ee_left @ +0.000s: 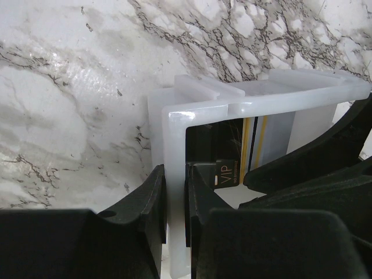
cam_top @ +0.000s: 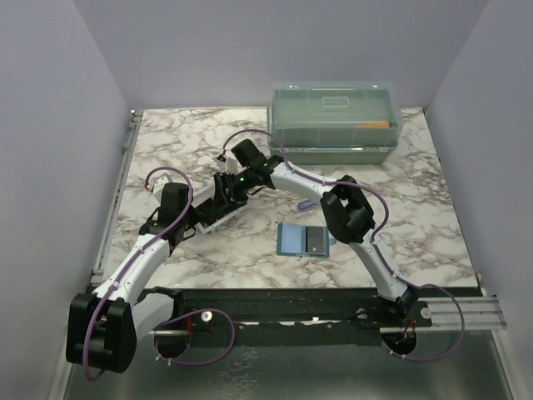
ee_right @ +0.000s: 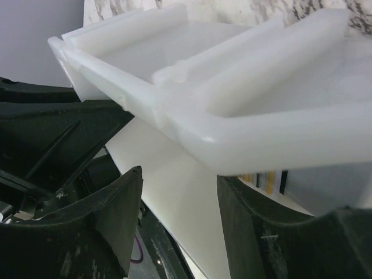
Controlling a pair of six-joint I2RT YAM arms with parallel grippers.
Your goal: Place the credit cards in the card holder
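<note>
My left gripper is shut on the side wall of the white card holder (ee_left: 296, 93), which holds a dark VIP card (ee_left: 226, 173) and other cards with gold and grey edges beside it. My right gripper (cam_top: 229, 187) reaches over the holder's right part. In the right wrist view the holder's white rim (ee_right: 145, 104) fills the foreground above the right gripper's fingers, which stand partly hidden against it; what lies between them is hard to tell.
A blue card wallet (cam_top: 302, 240) lies right of centre, with a small blue item (cam_top: 306, 204) behind it. A translucent green box (cam_top: 333, 117) stands at the back. The right side of the marble table is clear.
</note>
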